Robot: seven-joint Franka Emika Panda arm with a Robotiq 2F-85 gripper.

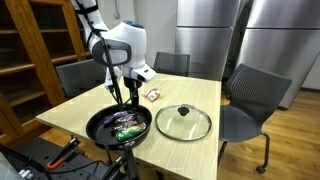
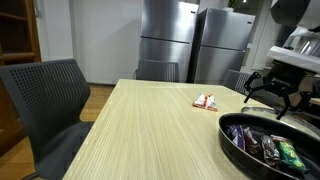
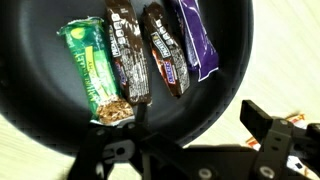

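A black pan (image 1: pixel 91 128) sits on the table with several wrapped bars in it. Among them are a green bar (image 3: pixel 91 65), two brown bars (image 3: pixel 127 50) (image 3: pixel 166 48) and a purple bar (image 3: pixel 197 38). Above the pan's far side hangs my gripper (image 1: pixel 126 98), open, with nothing between its fingers. On the bare table beyond the pan lies a red and white packet (image 2: pixel 205 102). In the wrist view only part of this packet (image 3: pixel 292 125) shows, partly covered by the right finger (image 3: pixel 258 118).
A round glass lid (image 1: pixel 183 123) with a dark knob lies on the table right of the pan. Free tabletop (image 2: pixel 150 125) stretches away from the pan. Chairs (image 1: pixel 247 103) stand round the table.
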